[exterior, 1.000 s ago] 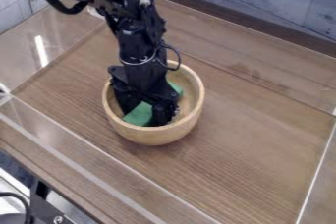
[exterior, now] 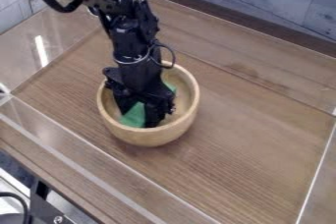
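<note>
A light wooden bowl [exterior: 149, 133] sits on the wooden table toward the left of the middle. My black gripper [exterior: 143, 106] reaches down into it from above, its fingertips low inside the bowl at a green object [exterior: 134, 118]. The gripper looks closed around that green object, though the arm hides much of it and the exact grip is hard to see.
The bare wooden tabletop [exterior: 250, 140] is clear to the right and front right. A pale wall [exterior: 250, 2] runs along the back. The table's left front edge has cables below it.
The bowl and gripper have shifted slightly left, and the gripper sits a little differently over the green object, less of which shows on the right.
</note>
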